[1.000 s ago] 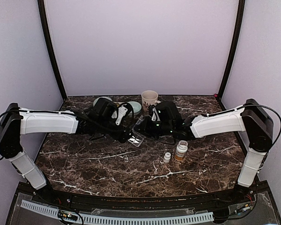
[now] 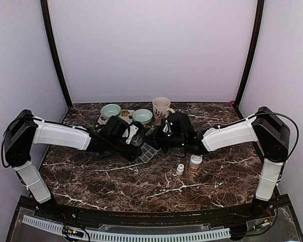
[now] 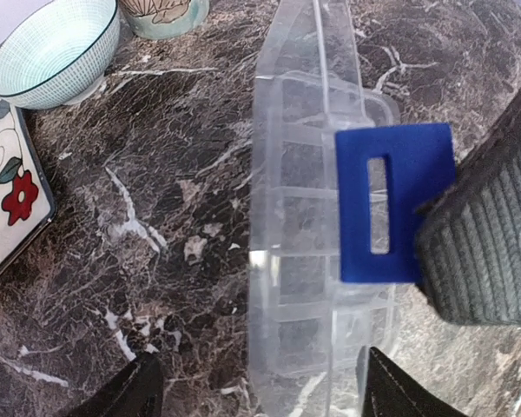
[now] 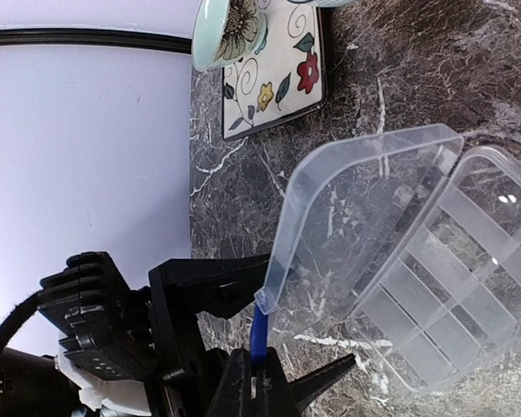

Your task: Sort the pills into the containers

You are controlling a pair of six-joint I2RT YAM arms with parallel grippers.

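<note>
The clear compartment box has its lid hinged open, and no pills show in its compartments. In the left wrist view, the lid stands up with a blue latch on its side. My right gripper is shut on this latch at the lid's edge. Around the near end of the box, my left gripper is spread open, one finger well clear of the plastic. On the table at right stand a small white bottle and a larger white-capped bottle.
Behind the arms are two pale green bowls, a mug and a flowered tile. Both arms meet over the middle of the marble table. Its front part is clear.
The box shifted slightly down. My left arm has moved slightly, uncovering more of the rear left bowl. My right arm has lowered slightly; the bottles have stayed put.
</note>
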